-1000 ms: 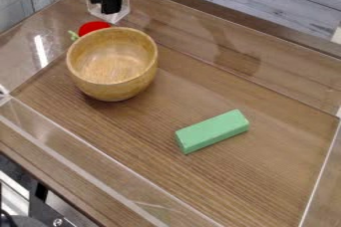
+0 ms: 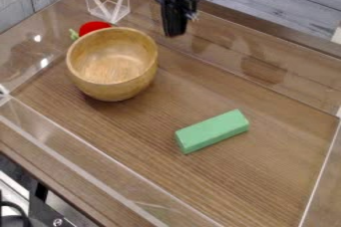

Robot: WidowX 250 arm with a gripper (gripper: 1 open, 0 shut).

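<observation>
My black gripper hangs over the back middle of the wooden table, shut, with nothing visible between its fingers. Behind the wooden bowl on the left sits a red object with some green at its left side, partly hidden by the bowl. A translucent white, angular object stands at the back left, left of my gripper.
A green block lies at the front right. Apart from the green block, the middle and right of the tabletop are clear. A dark object shows beyond the table's edge at the lower left.
My gripper has moved right from the back-left corner, away from the red object and the white object, to the back middle. The bowl and green block are unmoved.
</observation>
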